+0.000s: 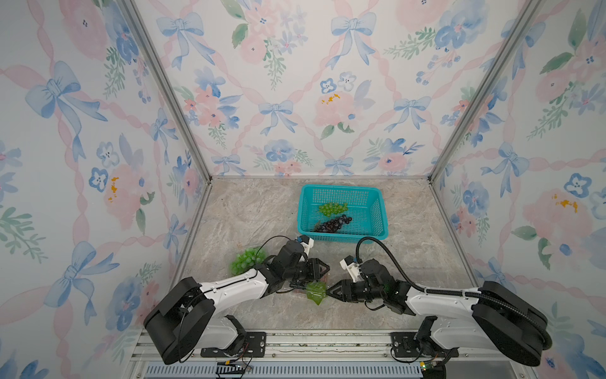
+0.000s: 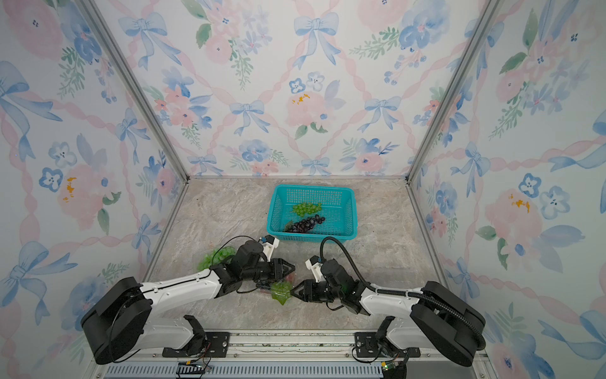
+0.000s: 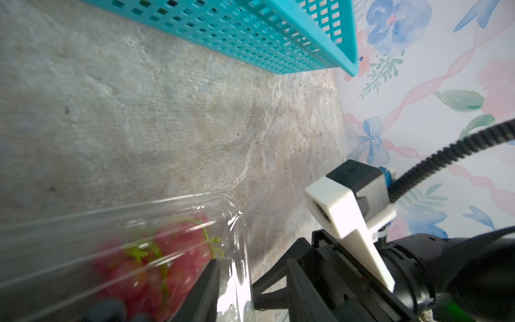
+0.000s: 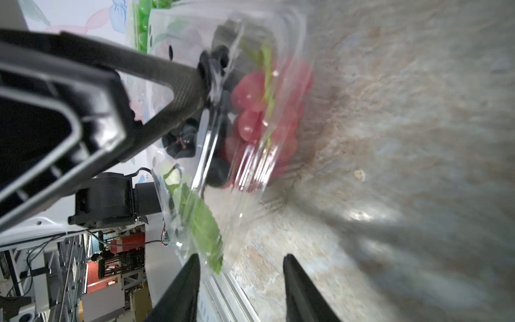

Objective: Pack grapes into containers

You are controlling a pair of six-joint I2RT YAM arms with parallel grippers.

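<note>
A clear container holding red grapes and dark grapes, with a green leaf at one end, stands at the table's front middle, partly hidden by the arms. My left gripper is over it, fingers apart, at its rim; whether anything is between them is unclear. My right gripper is at the container's right end, open, its fingertips beside the leaf. A turquoise basket behind holds green grapes and black grapes.
More green grapes sit at the left, partly behind my left arm. The table is clear at the back left and to the right of the basket.
</note>
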